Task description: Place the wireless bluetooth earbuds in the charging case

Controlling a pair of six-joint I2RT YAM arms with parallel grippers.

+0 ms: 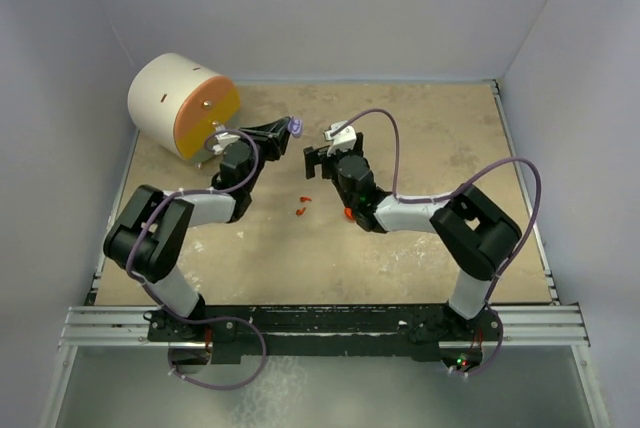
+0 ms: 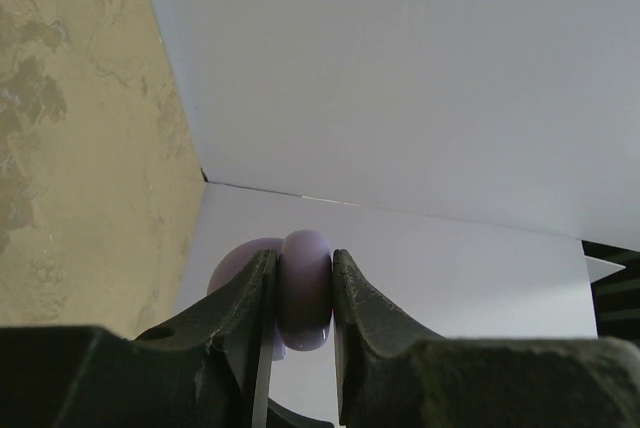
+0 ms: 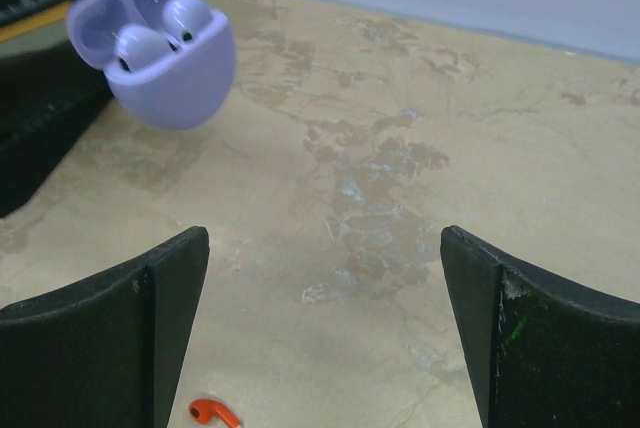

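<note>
The lilac charging case (image 3: pixel 178 93) has its lid up, and two pale earbuds, one nearer (image 3: pixel 141 47) and one farther (image 3: pixel 186 16), sit in its sockets. My left gripper is shut on that case and holds it above the table. From above, the case (image 1: pixel 296 126) shows at the tips of the left fingers. My right gripper stands open, its fingers wide apart and empty, to the right of the case. The left wrist view shows only the case's outside, so the earbuds are hidden there.
Two small red earbuds, one (image 1: pixel 305 199) just behind the other (image 1: pixel 300 211), lie on the table (image 1: pixel 300 258). A round red case (image 1: pixel 349 214) is partly covered by the right arm. The striped drum (image 1: pixel 165 98) stands back left. The table's right side is clear.
</note>
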